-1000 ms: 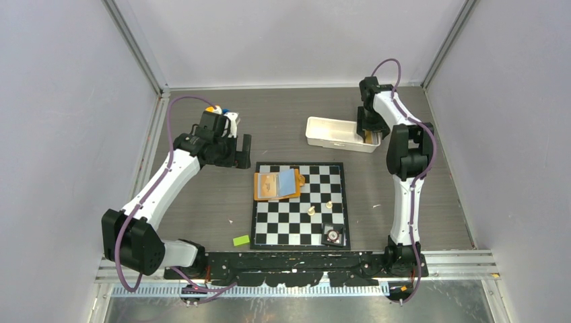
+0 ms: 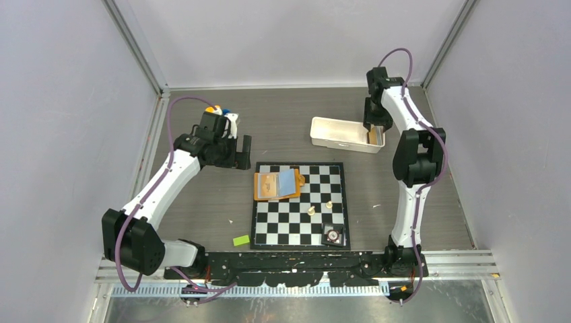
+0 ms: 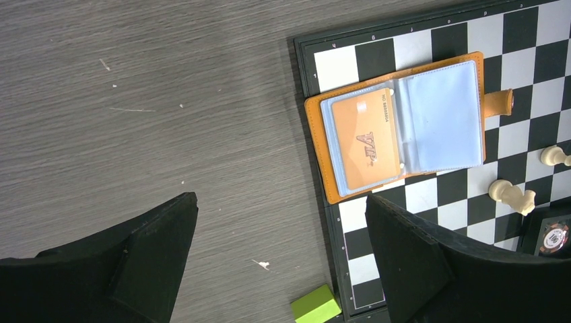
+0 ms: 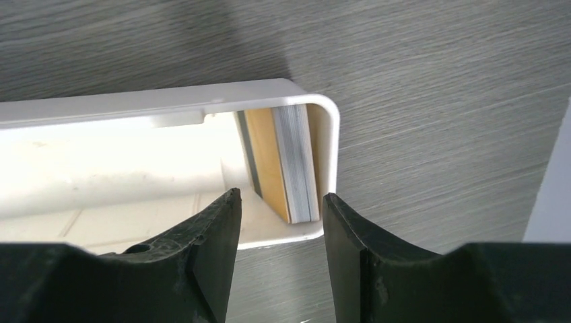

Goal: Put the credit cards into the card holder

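Note:
An orange card holder [image 3: 328,163] lies spread out on the chessboard, with an orange card [image 3: 367,138] in its left clear pocket and a pale blue right side. In the white tray [image 4: 161,104], a stack of cards [image 4: 296,165], orange and silver-grey, stands on edge against the right end wall. Over that end is my right gripper, its fingers parted, nothing between the tips; the cards show beyond them. My left gripper is open and empty above the table, left of the board.
Two light chess pieces [image 2: 311,210] and a dark box [image 2: 332,234] occupy the board's lower right. A green block [image 2: 241,240] lies at its lower left corner. Bare table [image 2: 296,148] separates tray and board.
The right arm has moved up and slightly right in the top view, uncovering more of the cards. The tray has shifted slightly right. My left arm stays still.

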